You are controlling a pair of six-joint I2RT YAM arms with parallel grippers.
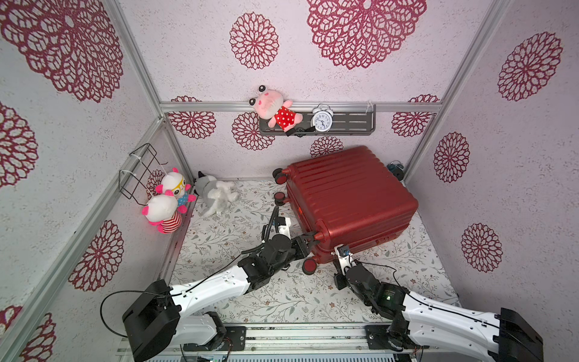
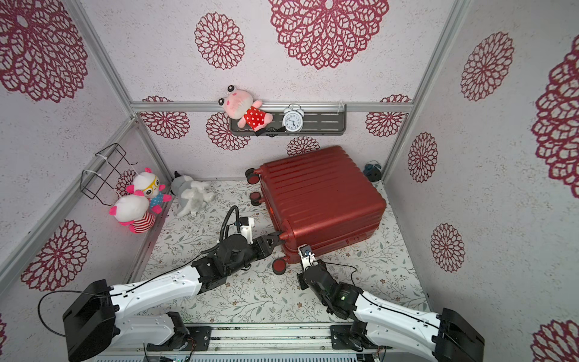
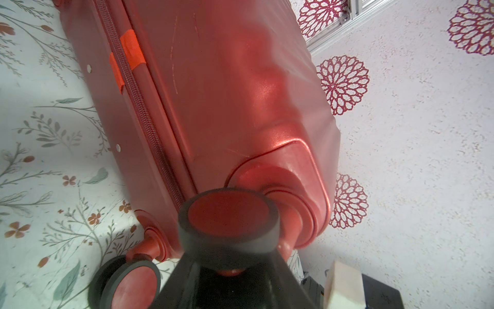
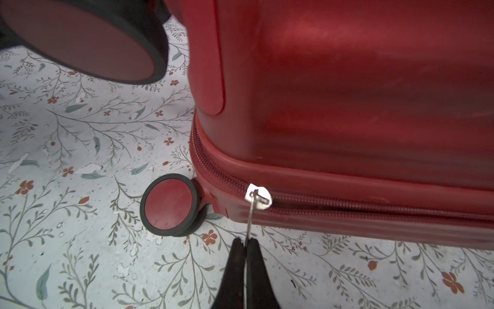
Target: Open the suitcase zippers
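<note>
The red suitcase (image 1: 352,193) lies flat, turned at an angle on the floral floor. My left gripper (image 1: 306,241) is shut on a corner caster wheel (image 3: 229,211) at the near-left corner; the zipper (image 3: 140,103) runs along that side. At the near long side, my right gripper is shut, with a thin cord or strip running from between its fingertips to the metal zipper pull (image 4: 257,195) just past the rounded corner. Whether that strip is held tight is hard to make out.
A grey-white plush (image 1: 214,196) sits at the back left, pink-and-white plush toys (image 1: 169,205) by the left wall. A dark blue clock (image 2: 372,172) stands behind the suitcase at right. The floor left of the suitcase is mostly clear.
</note>
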